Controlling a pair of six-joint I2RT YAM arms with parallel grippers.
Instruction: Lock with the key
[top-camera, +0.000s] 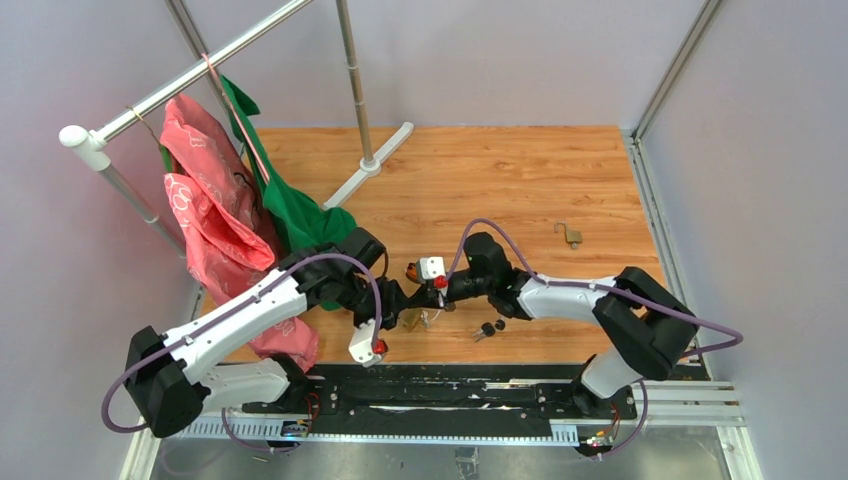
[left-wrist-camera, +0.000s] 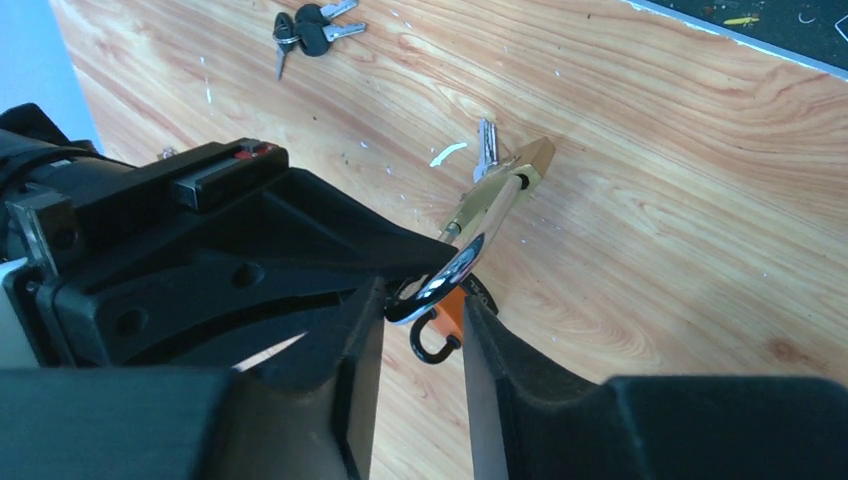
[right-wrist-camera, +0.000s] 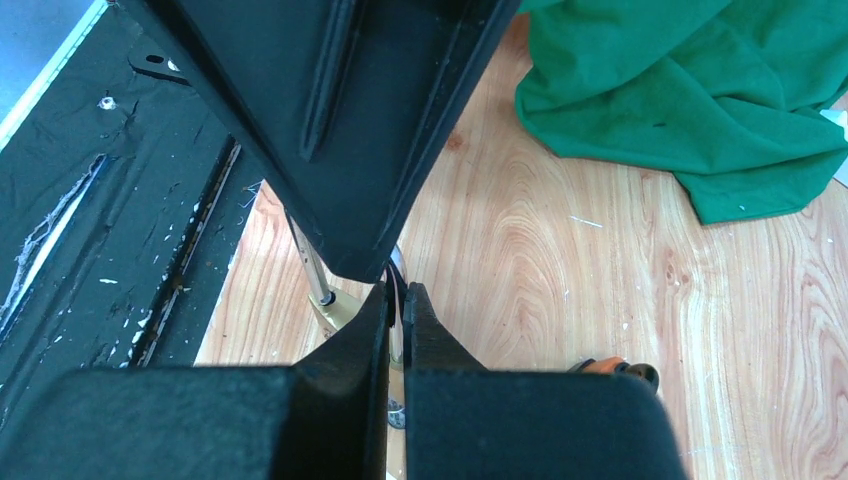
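Note:
A brass padlock (left-wrist-camera: 535, 160) with a long silver shackle (left-wrist-camera: 470, 255) and a silver key (left-wrist-camera: 486, 145) at its body hangs tilted over the table. My right gripper is shut on the shackle, a thin strip of which shows between its fingertips. In the left wrist view my left gripper stands part open, the curved end of the shackle lying in line with the gap between its fingers. Whether they touch it cannot be told. From above, both grippers meet over the padlock (top-camera: 411, 320), partly covering it.
Loose black-headed keys (top-camera: 486, 330) lie right of the padlock. Another padlock (top-camera: 570, 237) rests at the right. An orange-and-black item (left-wrist-camera: 450, 315) sits behind the shackle. Green cloth (right-wrist-camera: 690, 110) and a pink garment (top-camera: 215, 210) hang at the left. The back table is clear.

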